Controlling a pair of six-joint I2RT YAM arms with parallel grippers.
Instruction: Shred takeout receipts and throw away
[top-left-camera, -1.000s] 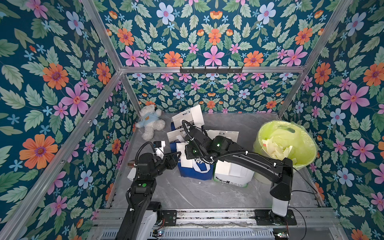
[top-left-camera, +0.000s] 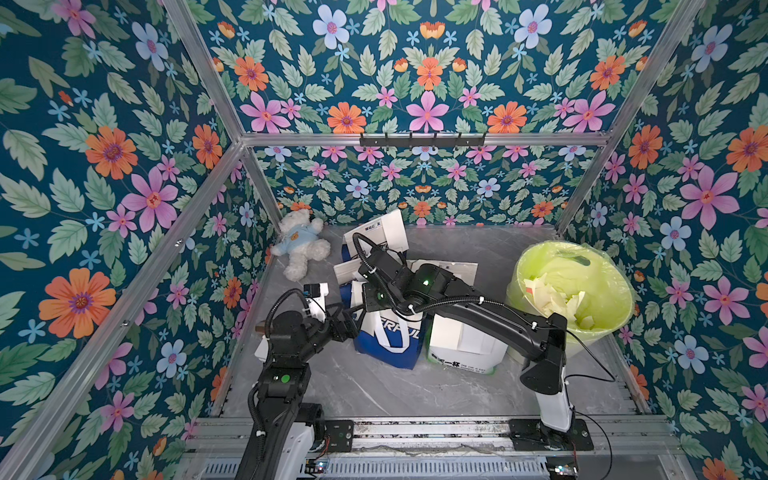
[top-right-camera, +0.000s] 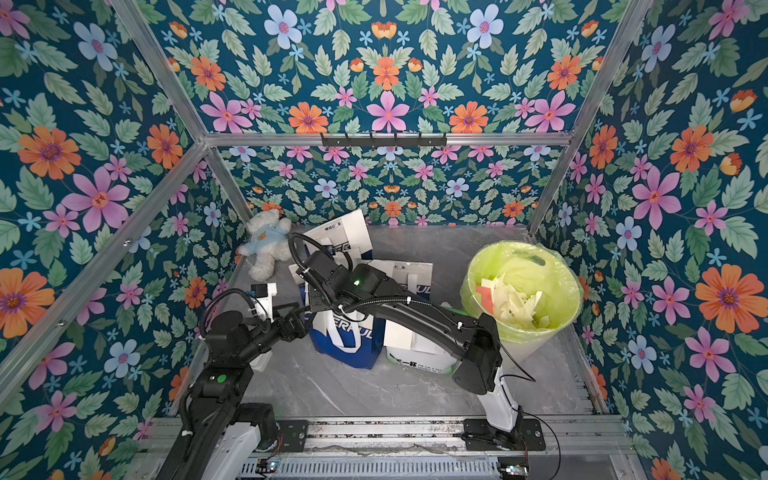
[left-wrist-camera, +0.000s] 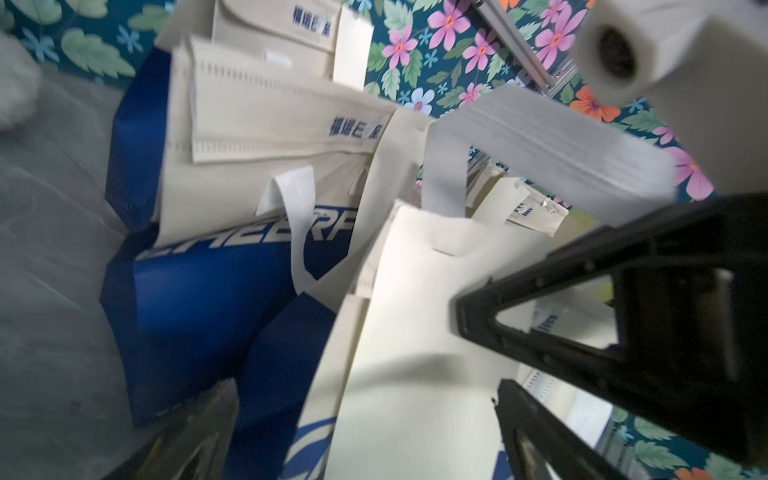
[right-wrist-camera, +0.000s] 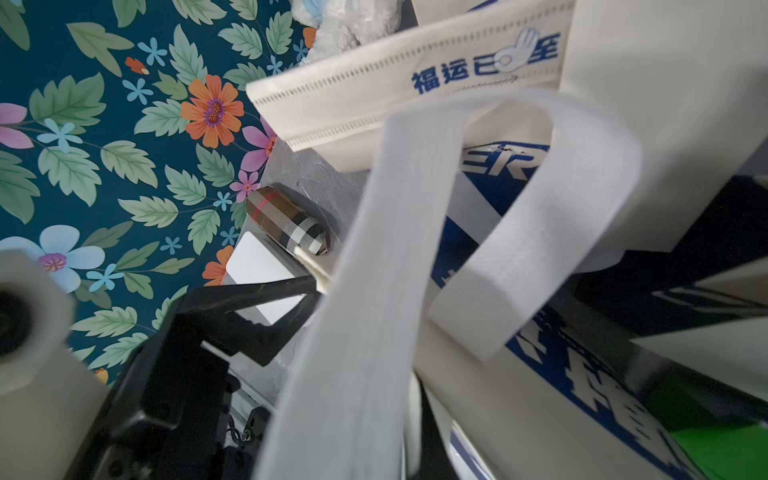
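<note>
A blue-and-cream takeout bag (top-left-camera: 389, 345) stands mid-table; no separate receipt is clear to me on it. At its left side my left gripper is open, its two fingers apart with the bag's cream side panel (left-wrist-camera: 424, 352) in view between and beyond them. Over the bag's top left my right gripper (top-left-camera: 368, 301) is shut; in the right wrist view the pale handle (right-wrist-camera: 360, 264) covers most of its fingers, so whatever lies between them is hidden. Torn paper scraps (top-right-camera: 512, 304) lie in the lime-lined bin (top-right-camera: 560, 288) at the right.
More takeout bags crowd close by: a blue-and-cream one (left-wrist-camera: 216, 312) behind and a white one (top-left-camera: 468, 352) to the right. A teddy bear (top-left-camera: 302, 244) sits at the back left. Bare table (top-left-camera: 384, 393) lies along the front.
My right arm has shifted a little left and toward the back. The blue bag has tilted, its lower right corner coming forward. The left gripper has moved slightly up and toward the front.
</note>
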